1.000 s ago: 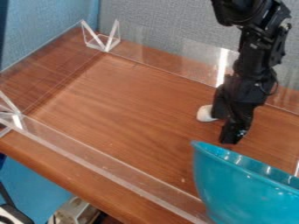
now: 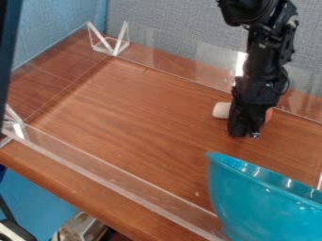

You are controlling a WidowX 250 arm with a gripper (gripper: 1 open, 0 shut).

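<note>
My black gripper (image 2: 247, 126) reaches down to the wooden table at the right, in front of a small pale cylindrical object (image 2: 221, 110) with a reddish part showing at its other side. The fingertips are dark and partly overlap, and I cannot make out anything held between them. A large turquoise bowl (image 2: 258, 202) stands at the near right, below the gripper.
The wooden table (image 2: 126, 122) is clear across its left and middle. Low transparent walls run along its back and front edges, with white corner brackets (image 2: 108, 42) at the back left. A grey fabric panel stands behind.
My gripper has moved slightly left and up, away from the bowl, and now sits closer over the pale object, whose reddish end has come into view.
</note>
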